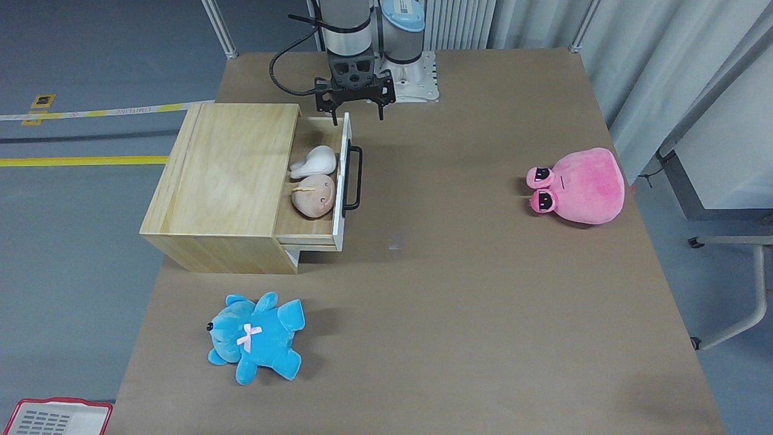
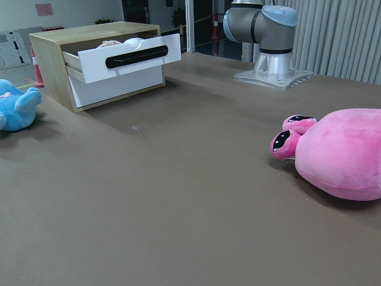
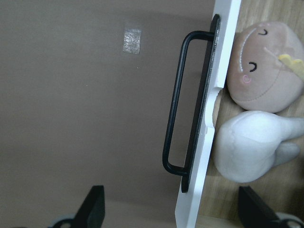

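Note:
My gripper [image 1: 358, 116] hangs above the back end of an open drawer in a wooden cabinet [image 1: 217, 174]. In the wrist view its two fingers [image 3: 92, 209] stand wide apart, empty, straddling the white drawer front [image 3: 190, 204] with its black handle [image 3: 173, 104]. Inside the drawer lie a white plush [image 3: 247, 147] and a pale pink plush [image 3: 263, 66]. On the table, a blue plush bear [image 1: 261, 337] lies in front of the cabinet and a pink plush [image 1: 580, 185] lies at the right edge.
The middle and front right of the brown table [image 1: 471, 326] are clear. The robot's base [image 1: 416, 83] stands at the back. A red-rimmed basket [image 1: 58, 402] is off the table at the lower left.

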